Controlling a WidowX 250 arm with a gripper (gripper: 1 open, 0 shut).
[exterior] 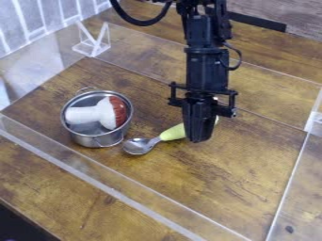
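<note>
A spoon with a pale yellow-green handle (172,134) lies on the wooden table, its metal bowl (138,146) toward the left. My black gripper (199,130) hangs over the right part of that handle and hides some of it; it looks shut, with nothing visible between its fingers. A steel pot (97,117) stands left of the spoon, holding a white cylindrical object (90,115) and something red (120,110).
Bare wooden table (227,188) spreads in front and to the right. A clear plastic stand (94,38) is at the back left, and pale edges border the left and right sides.
</note>
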